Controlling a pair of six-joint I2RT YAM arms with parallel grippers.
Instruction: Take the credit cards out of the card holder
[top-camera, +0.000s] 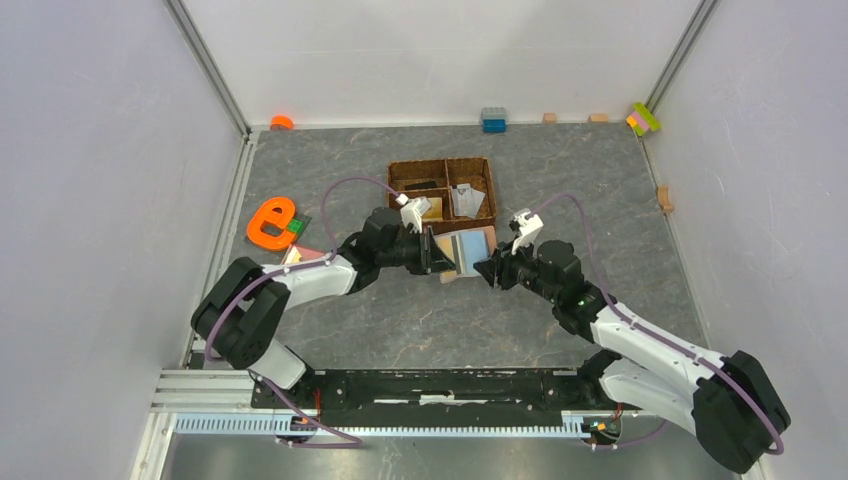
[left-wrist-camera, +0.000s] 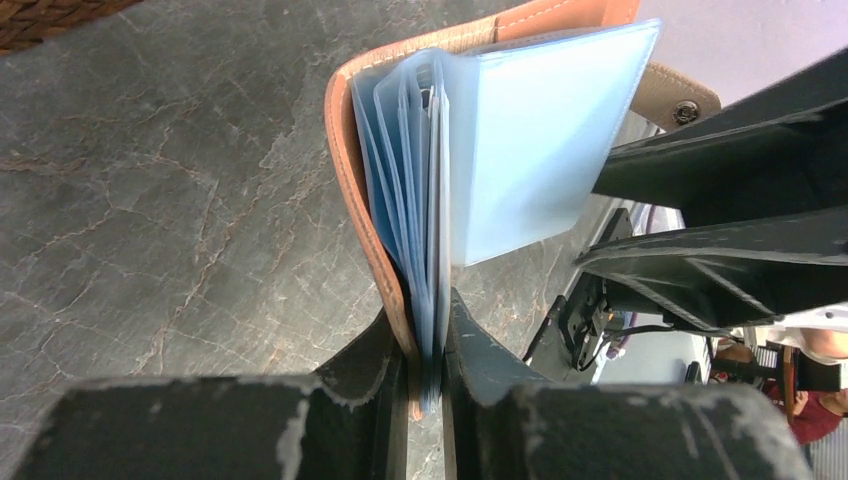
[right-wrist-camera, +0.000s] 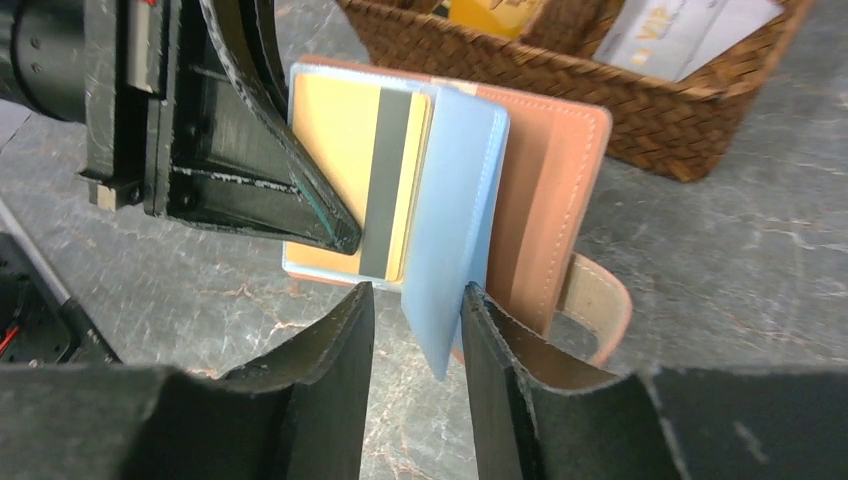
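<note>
The tan card holder (top-camera: 445, 238) is spread open at mid-table, just in front of the basket. In the left wrist view its brown cover and blue-edged clear sleeves (left-wrist-camera: 407, 190) run down between my left fingertips, and the left gripper is part open around them. A beige card with a dark stripe (right-wrist-camera: 340, 130) shows on the left page in the right wrist view, partly covered by the left gripper's finger (right-wrist-camera: 300, 170). My right gripper is open, with the lower end of a raised pale-blue sleeve (right-wrist-camera: 455, 200) between its fingers. The right finger is close to this sleeve; contact is unclear.
A woven divided basket (top-camera: 470, 222) stands right behind the holder, with cards (top-camera: 466, 200) inside. An orange toy (top-camera: 268, 222) and a picture card (top-camera: 300, 254) lie on the left. The table front and right are clear.
</note>
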